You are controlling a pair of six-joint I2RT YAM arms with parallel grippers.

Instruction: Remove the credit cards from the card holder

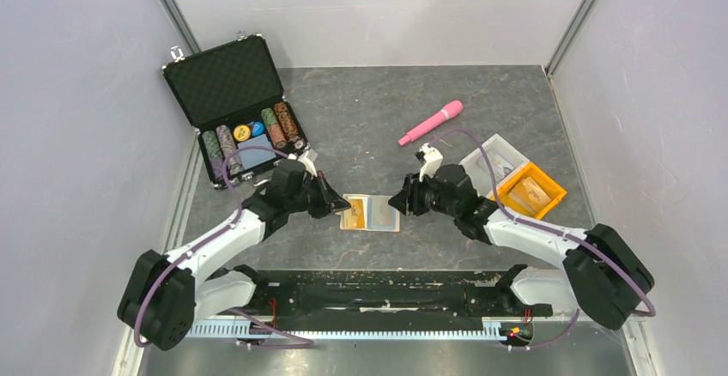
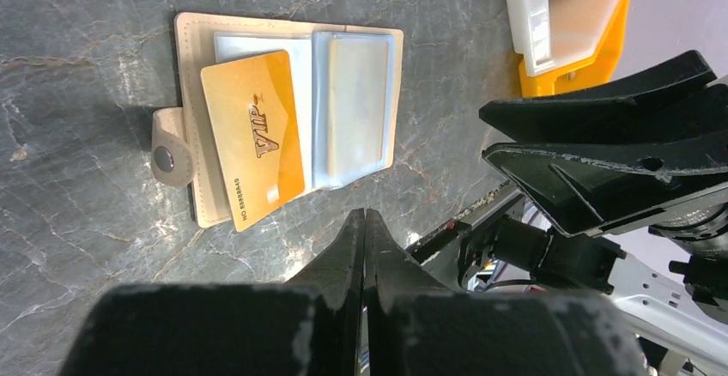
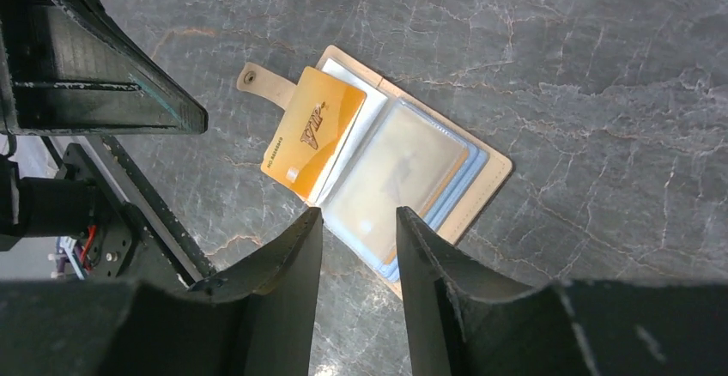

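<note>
The card holder [image 2: 203,166] lies open on the table between the grippers, with an orange card [image 2: 253,131] on its left half, over a white sheet, and clear sleeves [image 3: 399,170] on the right half, a pale card inside. Its snap strap [image 3: 270,84] sticks out. My left gripper is shut with nothing seen between its fingers, above the holder's near left side. My right gripper is part open above the sleeve side, with nothing held between the fingertips.
A chip case [image 1: 219,80] stands open at the back left. A pink microphone [image 1: 438,120] lies at the back. White [image 1: 491,148] and orange [image 1: 549,196] trays sit at the right. The table's back middle has the pink microphone on it.
</note>
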